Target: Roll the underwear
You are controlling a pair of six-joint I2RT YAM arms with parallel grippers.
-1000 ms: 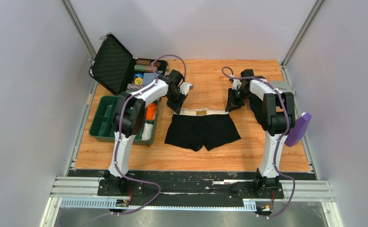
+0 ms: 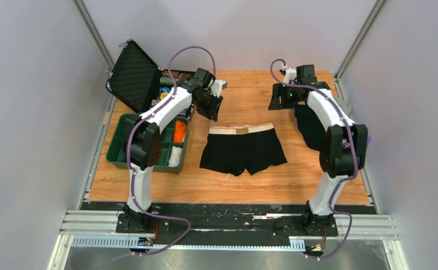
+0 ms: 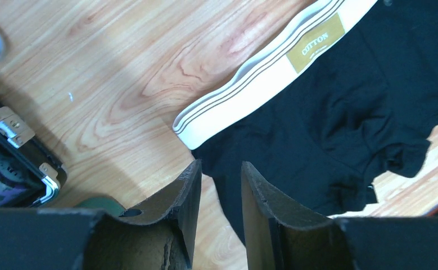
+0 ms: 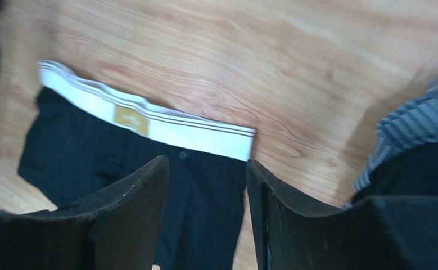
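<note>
Black boxer shorts lie spread flat at the table's centre, their white waistband with a gold COTTON label along the far edge. My left gripper is above and beyond the waistband's left end, its fingers part open and empty in the left wrist view. Beyond the waistband's right end, my right gripper stands open above the table, with nothing between its fingers.
A green compartment box with orange and white items sits at the left, an open black case behind it. Dark folded cloth lies at the right under my arm. The table's front middle is clear.
Both grippers have risen and moved back from the waistband's two ends. The shorts' leg hems sit slightly higher than one second ago.
</note>
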